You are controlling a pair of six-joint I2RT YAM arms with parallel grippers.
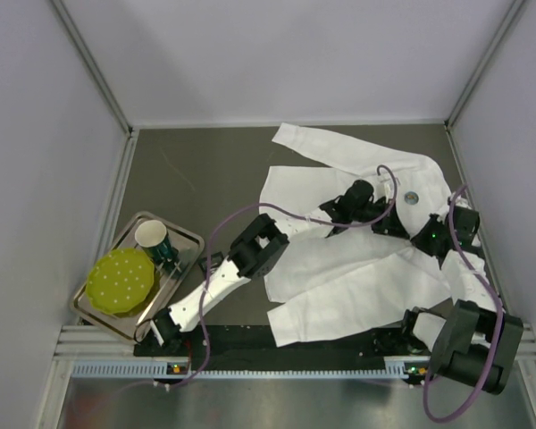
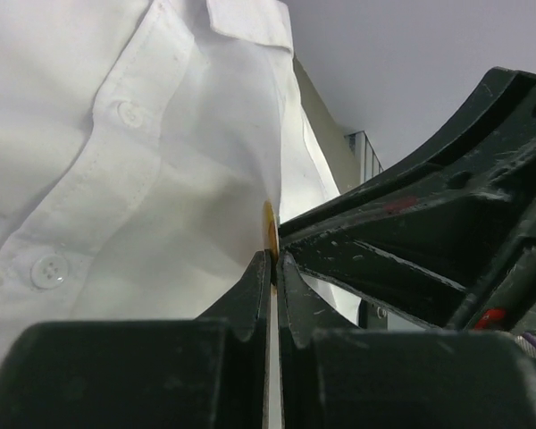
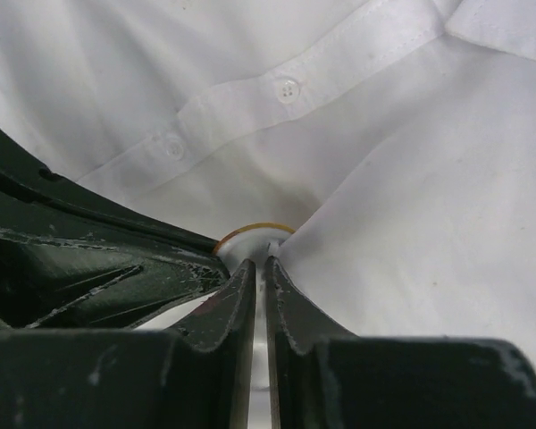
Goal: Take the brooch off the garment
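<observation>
The white garment lies spread on the table in the top view, its cloth drawn up where both grippers meet. In the left wrist view the brooch shows edge-on as a thin gold rim, and my left gripper is shut on it. From the right wrist view the brooch's gold-rimmed edge appears as an arc, with the left gripper's dark finger against its side. My right gripper is slightly open, its tips just below the brooch at a fold of white cloth. The brooch's fastening is hidden.
A metal tray at the left carries a yellow-green dotted bowl and a cup. A small round grey thing lies on the garment near its collar. Bare table shows at the back left. A wall stands close on the right.
</observation>
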